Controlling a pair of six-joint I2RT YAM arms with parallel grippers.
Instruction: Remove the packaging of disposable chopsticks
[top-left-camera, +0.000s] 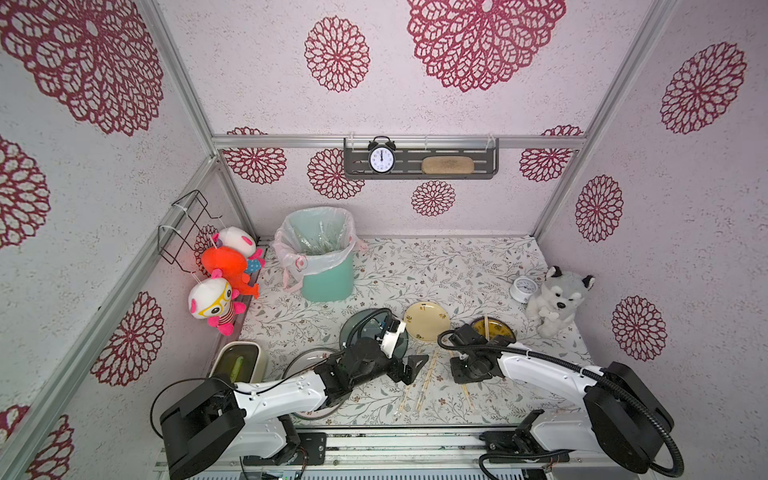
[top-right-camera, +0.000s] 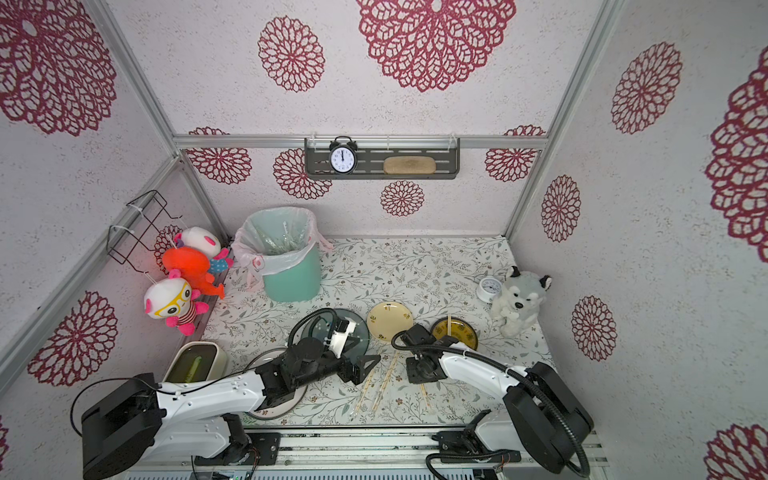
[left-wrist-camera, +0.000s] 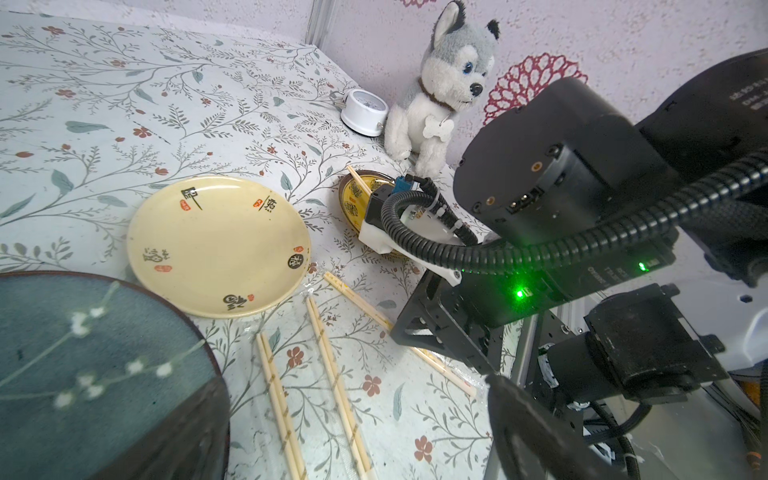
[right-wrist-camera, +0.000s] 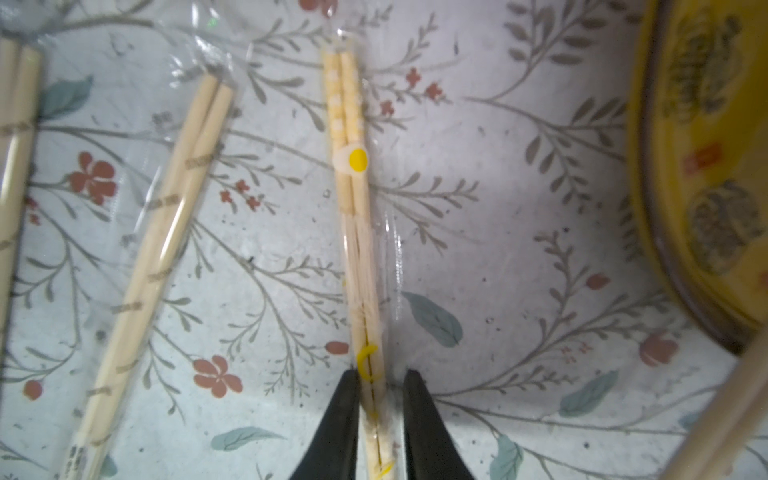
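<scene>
Three packs of chopsticks in clear film lie on the cloth: the right pack (right-wrist-camera: 364, 272), the middle pack (right-wrist-camera: 156, 264) and the left pack (right-wrist-camera: 16, 136). Over the right pack's near part is my right gripper, its fingers apart in a narrow gap. The pack runs between them, closer to the left finger (right-wrist-camera: 345, 424); grip on it does not show. My left gripper stands wide open and empty near the blue plate. Unwrapped-looking chopsticks (top-left-camera: 486, 326) rest on the dark-rimmed yellow plate (top-left-camera: 504, 329). Clear wrappers (top-left-camera: 321, 240) are in the green bin (top-left-camera: 328, 281).
A cream plate (left-wrist-camera: 220, 248) sits behind the packs, and the blue plate (left-wrist-camera: 88, 360) is left of them. The plush husky (top-left-camera: 562, 297) and a white dial (top-left-camera: 524, 289) stand at the right. Open cloth extends behind the plates.
</scene>
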